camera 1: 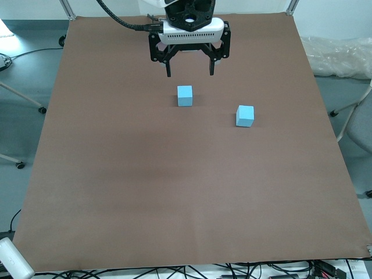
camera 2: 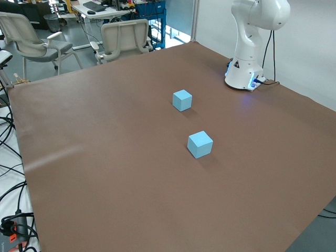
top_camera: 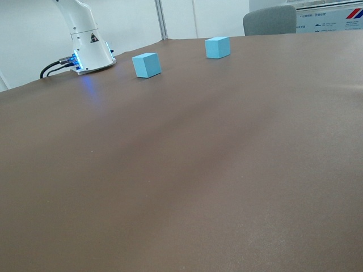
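Two light blue cubes rest apart on the brown table [camera 1: 145, 186]. In the left view one cube [camera 1: 185, 96] is near the middle and the other cube [camera 1: 244, 115] is lower and to the right. The top view shows them too [top_camera: 146, 65], as does the right view [camera 2: 199, 144]. My black gripper [camera 1: 190, 68] hangs at the back of the table, above and behind the middle cube, its two fingers wide apart with nothing between them. The top and right views show the arm's white base, not the gripper.
Most of the tabletop is bare around the cubes. The white arm base [camera 2: 241, 73] stands at a table edge. Chairs [camera 2: 121, 39] stand beyond the table, and cables [camera 2: 16, 186] run along one side.
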